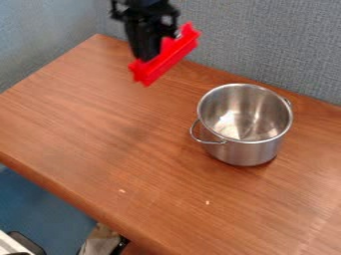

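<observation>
My black gripper hangs at the top centre of the camera view, above the back left part of the table, holding a red elongated block that slants up to the right. The fingertips are largely hidden by the block. A steel pot with wire handles stands at the right of the table, below and right of the block; its inside shows no object.
The wooden table is clear across its left and front parts. A grey fabric wall runs behind it. At the bottom left are a blue floor and some objects beside the table's edge.
</observation>
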